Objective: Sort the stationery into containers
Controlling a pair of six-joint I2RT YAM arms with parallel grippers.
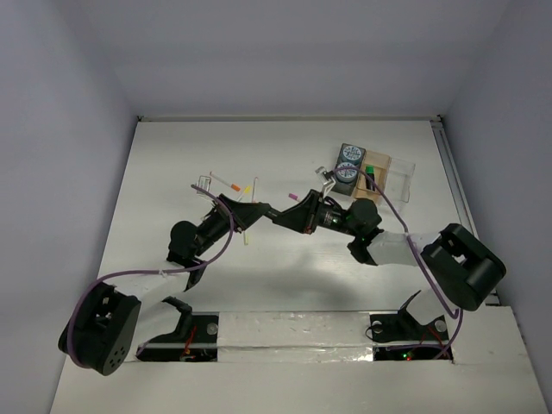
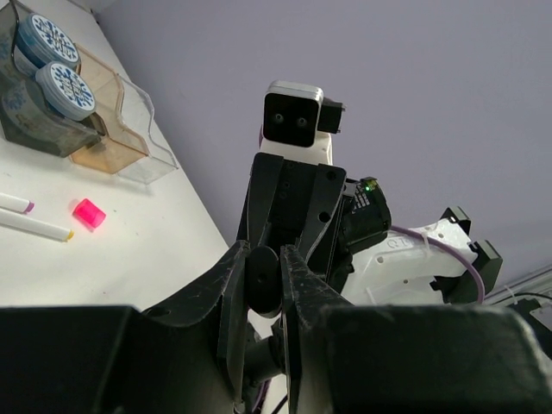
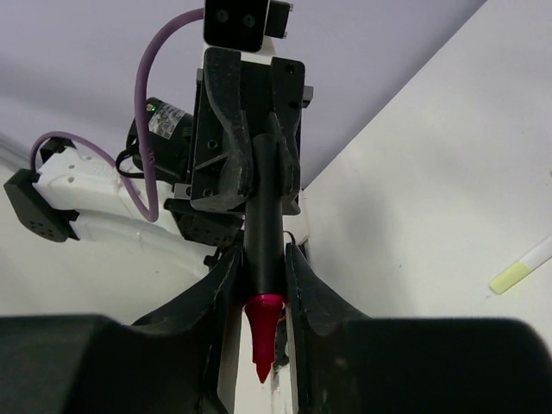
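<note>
A black marker [image 3: 264,233] with a red tip is held end to end between my two grippers above the table. In the right wrist view its red tip points towards the camera, and my right gripper is shut around the body behind it. My left gripper grips the far end there. From the left wrist view, a rounded black end shows between the shut fingers of my left gripper, with the right gripper facing it. At the back right stand a dark container [image 1: 348,185], a tan container [image 1: 385,160] and a clear container [image 1: 399,181].
The dark container holds blue-lidded jars [image 2: 65,90]; a green-and-black item [image 1: 370,177] lies in the tan one. A pink cap [image 2: 89,214] and white pens [image 2: 34,226] lie on the table. More pens, including an orange-ended one [image 1: 226,181], lie behind the left arm. The front middle is clear.
</note>
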